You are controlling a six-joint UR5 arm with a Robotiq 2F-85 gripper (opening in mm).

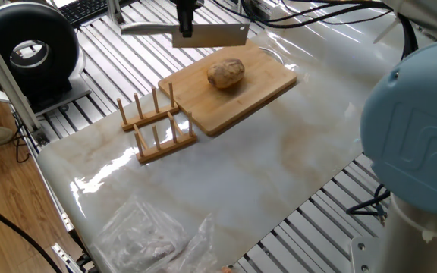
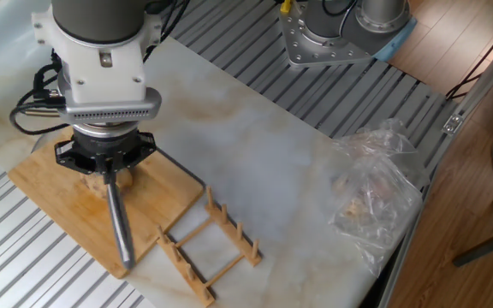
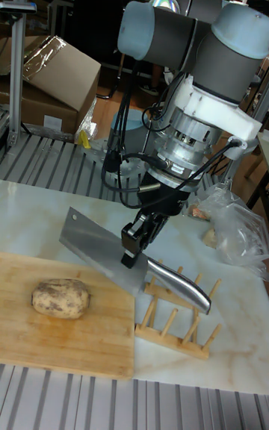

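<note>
A broad-bladed cleaver (image 1: 217,36) hangs in the air, gripped near where blade meets handle by my gripper (image 1: 186,29), which is shut on it. In exterior view 3 the gripper (image 3: 131,253) holds the cleaver (image 3: 101,251) with its metal handle pointing down to the right. A brown potato (image 1: 226,73) lies on the wooden cutting board (image 1: 253,101), below the blade and apart from it. From exterior view 2 the gripper (image 2: 107,171) and arm mostly hide the potato, and the cleaver's handle (image 2: 120,227) points toward the camera.
Beside the board stands a wooden peg rack (image 1: 165,148) with several upright pegs. A clear plastic bag (image 2: 375,192) lies at the far end of the table. The marbled tabletop (image 1: 234,182) between them is bare.
</note>
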